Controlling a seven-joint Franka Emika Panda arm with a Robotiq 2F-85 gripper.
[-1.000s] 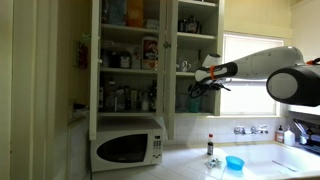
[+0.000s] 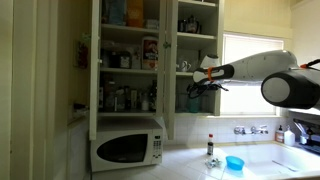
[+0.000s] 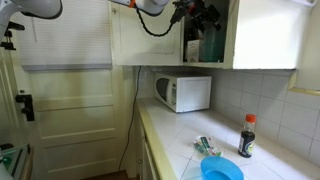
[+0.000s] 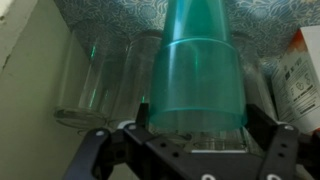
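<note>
A teal cup-like vessel (image 4: 197,75) fills the middle of the wrist view, and the gripper's (image 4: 197,118) two fingers stand at either side of its near end. Whether they press on it or stand slightly apart I cannot tell. Inside the open upper cabinet, the same teal colour (image 3: 211,46) shows just below my gripper (image 3: 197,18) in exterior view 2. From exterior view 1, my gripper (image 2: 202,89) is at the cabinet's right-hand section, partly in front of the teal vessel (image 2: 194,103).
Clear glasses (image 4: 92,72) crowd the left of the vessel, and a printed box (image 4: 298,78) stands to its right. Shelf edges and the cabinet side are close. Below are a microwave (image 3: 183,92), a blue bowl (image 3: 220,169) and a dark bottle (image 3: 247,137) on the counter.
The arm has shifted slightly near the cabinet, with its forearm now a little higher. The counter items have not moved.
</note>
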